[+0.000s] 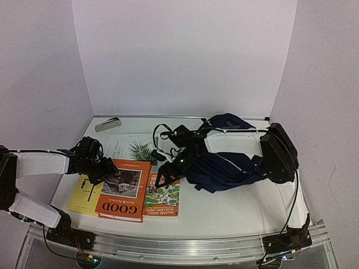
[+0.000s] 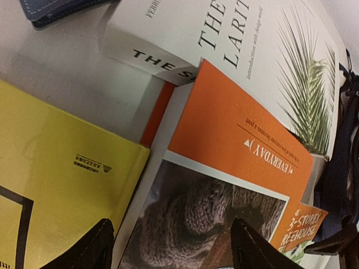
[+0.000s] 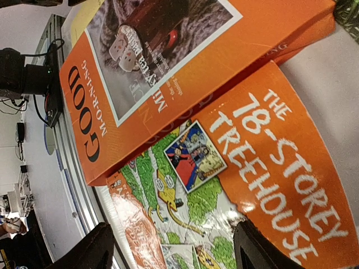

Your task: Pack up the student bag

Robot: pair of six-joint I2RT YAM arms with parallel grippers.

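Note:
My left gripper is open above the orange Good Morning book [image 1: 120, 193], close to its left edge; nothing is between its fingers. A yellow book [image 1: 84, 196] lies on that book's left. To the right is the 78-Storey Treehouse book [image 1: 162, 204], with my right gripper open over it and empty. Behind them lies a white book with a palm leaf [image 2: 303, 73]. The navy bag [image 1: 224, 176] rests crumpled on the right, partly hidden by the right arm.
At the back left sits a stapler [image 1: 107, 124]. A dark blue item [image 2: 61, 10] shows only partly in the left wrist view's top corner. Under the Good Morning book an orange-red edge [image 2: 157, 115] sticks out. Front right of the table is bare.

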